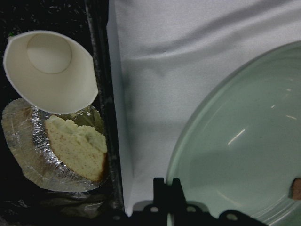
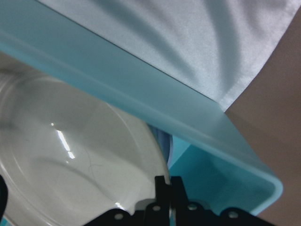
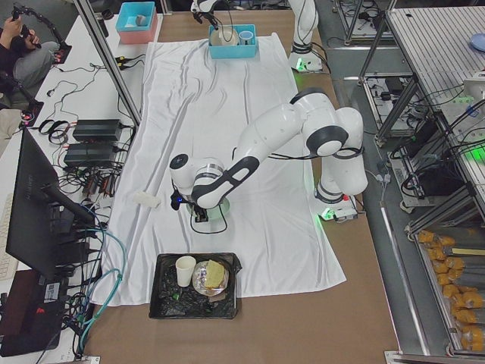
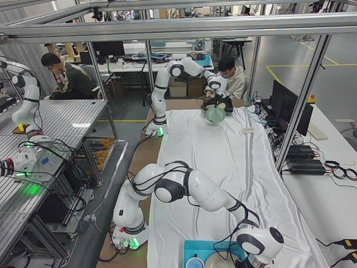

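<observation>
In the left wrist view a green plate (image 1: 235, 160), with a small brown piece on it, has its rim between the fingers of my left gripper, beside the black tray (image 1: 101, 66). That tray holds a white cup (image 1: 56, 84) and food on crumpled foil (image 1: 75, 146). In the right wrist view my right gripper is shut on the rim of a cream plate (image 2: 84, 150) inside the blue bin (image 2: 141, 99).
A white cloth (image 3: 258, 227) covers most of the table and is largely clear. A pale flat item (image 3: 147, 199) lies on it at the left. Monitors and cables line the neighbouring desk.
</observation>
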